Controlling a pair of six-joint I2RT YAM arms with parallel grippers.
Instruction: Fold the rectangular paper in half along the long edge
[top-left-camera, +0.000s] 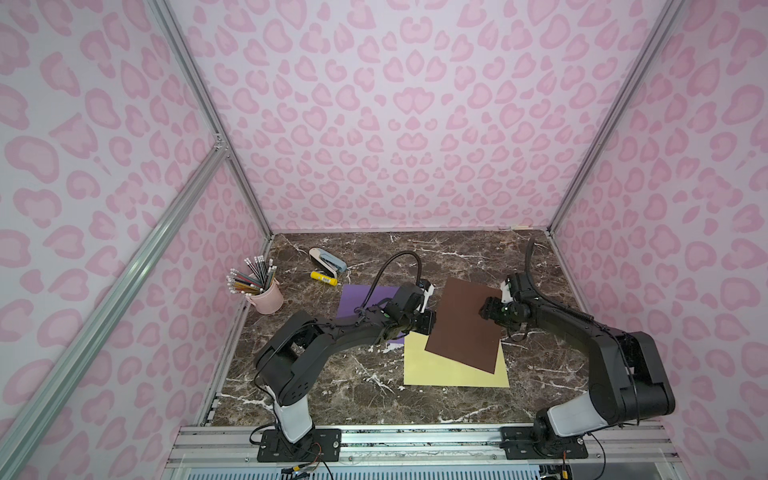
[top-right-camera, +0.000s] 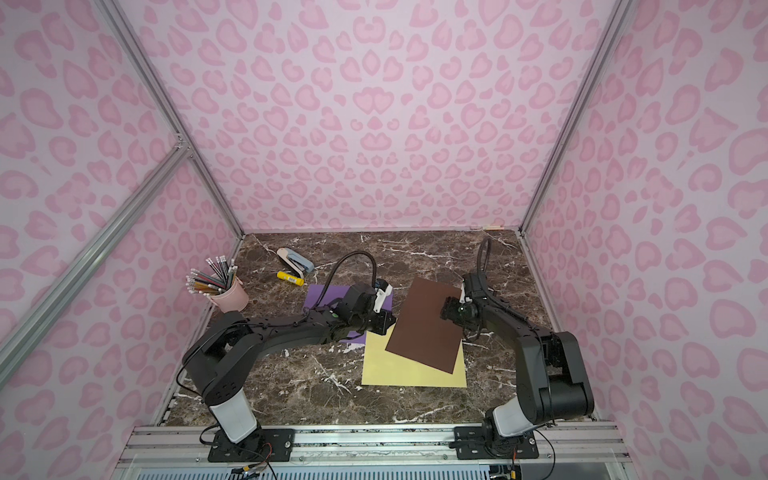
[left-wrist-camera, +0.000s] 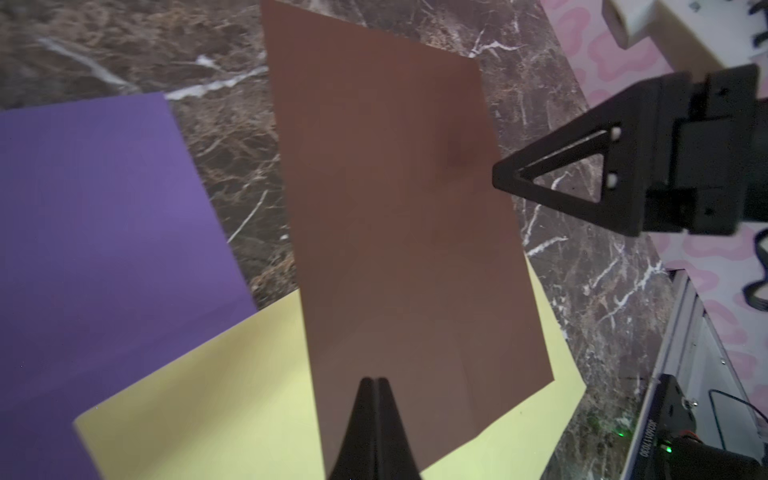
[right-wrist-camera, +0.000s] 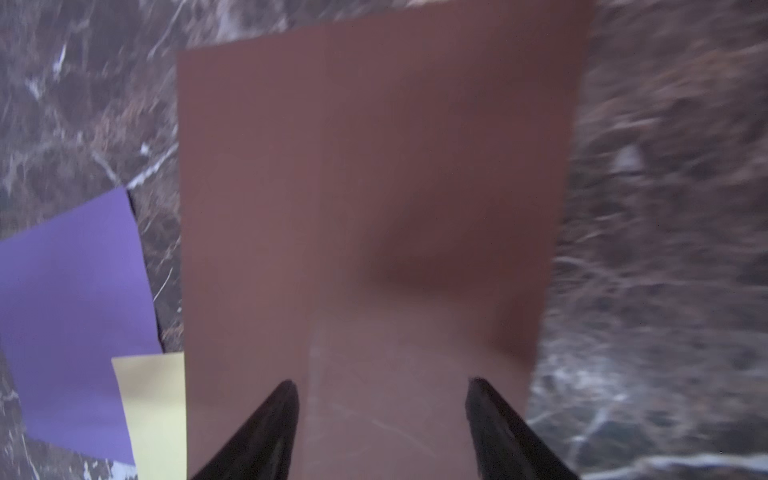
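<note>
A brown rectangular paper (top-left-camera: 462, 324) lies flat and unfolded, turned at an angle, its near end over a yellow sheet (top-left-camera: 444, 369). My left gripper is shut with nothing showing between its fingers, over the paper's left edge as its wrist view looks across the sheet. At the right edge of the brown paper, my right gripper is open. Its fingers (right-wrist-camera: 268, 424) stand apart above the sheet with nothing held, casting a shadow on it. A gap between these fingertips and the paper cannot be measured here.
Left of the brown paper lies a purple sheet (left-wrist-camera: 112, 216), partly under my left arm in the top views. A stapler (top-left-camera: 326, 261), a yellow glue stick (top-left-camera: 324, 277) and a pink pencil cup (top-left-camera: 268, 299) stand at the left. Bare marble lies behind the papers.
</note>
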